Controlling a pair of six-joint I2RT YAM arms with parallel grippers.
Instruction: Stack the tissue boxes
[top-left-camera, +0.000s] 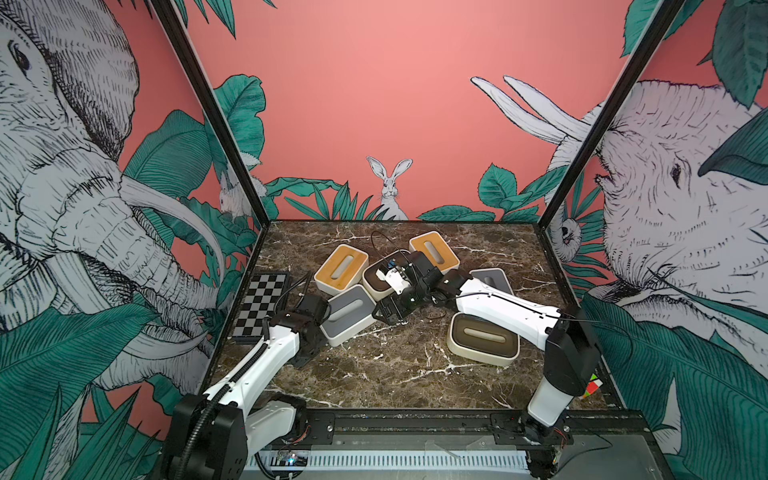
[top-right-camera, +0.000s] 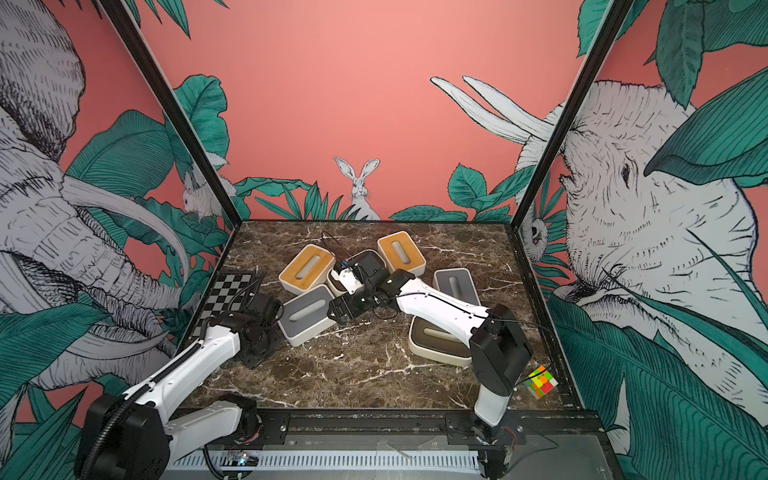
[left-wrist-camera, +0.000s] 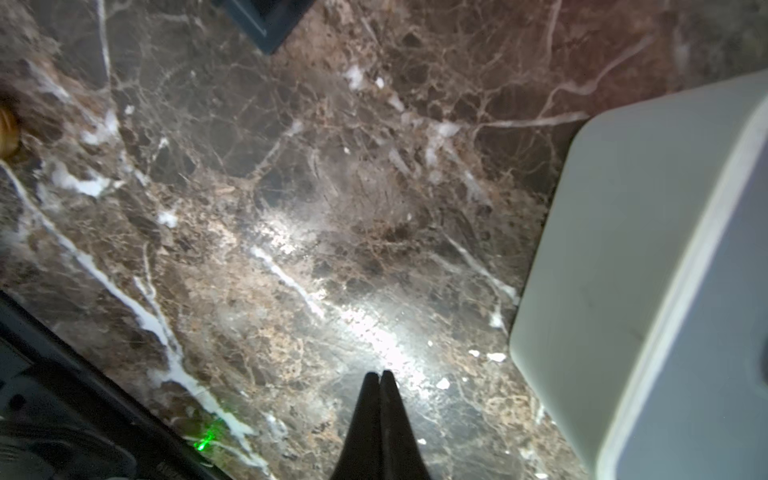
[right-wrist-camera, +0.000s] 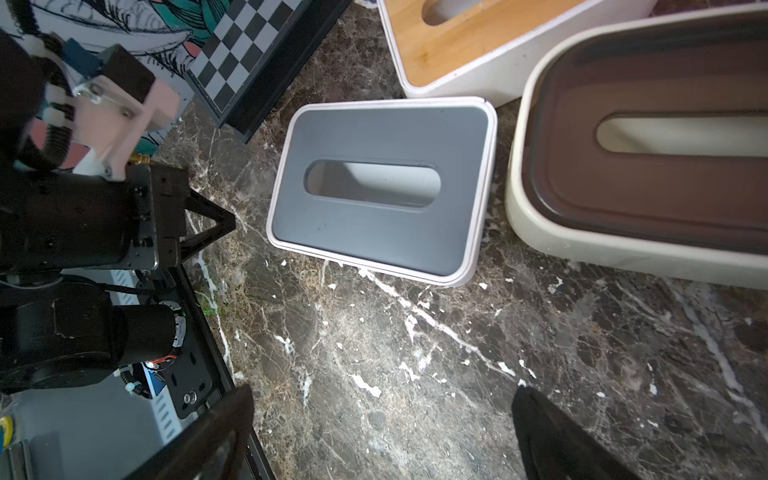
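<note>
A grey-lidded tissue box (top-left-camera: 349, 313) lies at centre left, flat on the marble. My left gripper is beside it, shut, its fingertips together over bare table. Above the table near that box's right end hangs my right gripper, open with its fingers wide apart and only marble between them. Close to the grey box lie a brown-lidded box (right-wrist-camera: 688, 200) and a left wooden-lidded box (top-left-camera: 329, 280). Farther back is a second wooden-lidded box (top-left-camera: 421, 246). To the right are another grey-lidded box (top-right-camera: 455, 285) and a brown-lidded box (top-left-camera: 484, 348), partly behind the right arm.
A checkered board (top-left-camera: 260, 308) stands along the left edge. A colourful cube (top-right-camera: 541, 382) sits at the front right corner. Bare marble stretches across the front middle of the table.
</note>
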